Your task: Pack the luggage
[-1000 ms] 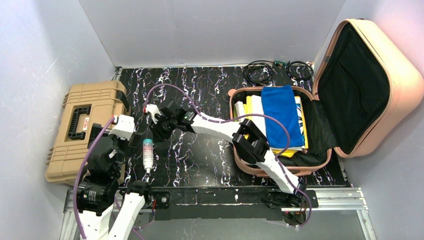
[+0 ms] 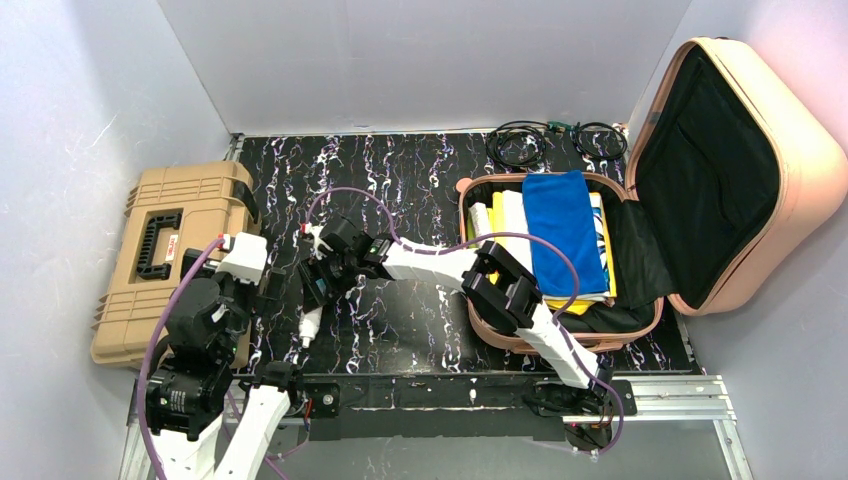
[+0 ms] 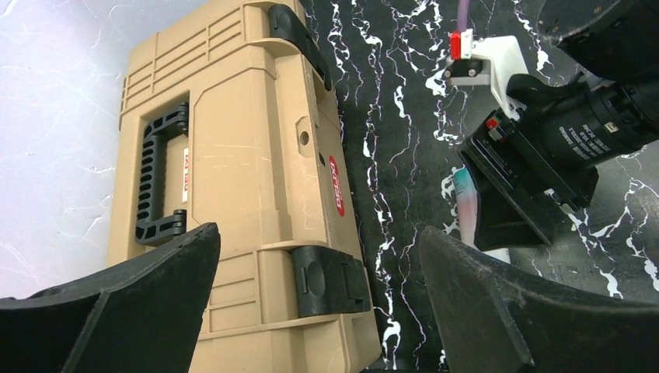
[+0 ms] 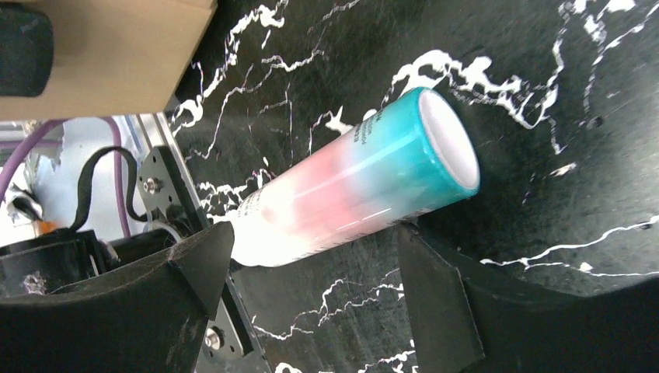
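Observation:
A white bottle with a teal end and pink print (image 4: 350, 186) is by the dark marbled table's left side, partly hidden by the right gripper in the top view (image 2: 310, 326). My right gripper is open and close over it. In the right wrist view the bottle slants across the space between the fingertips; whether either finger touches it I cannot tell. Off to the left, my left gripper stands open and empty above the tan hard case. The pink suitcase (image 2: 478, 325) lies open at right, folded clothes and a blue cloth (image 2: 562, 230) inside.
The tan case (image 2: 120, 300) fills the table's left edge, close beside the bottle. Coiled black cables (image 2: 517, 146) lie at the back right. My right arm stretches across the suitcase's front left part. Bare table shows at the back middle.
My right gripper has moved right and toward the front, over the bottle. The bottle has shifted a little to the right and is now partly covered. The left arm has barely moved.

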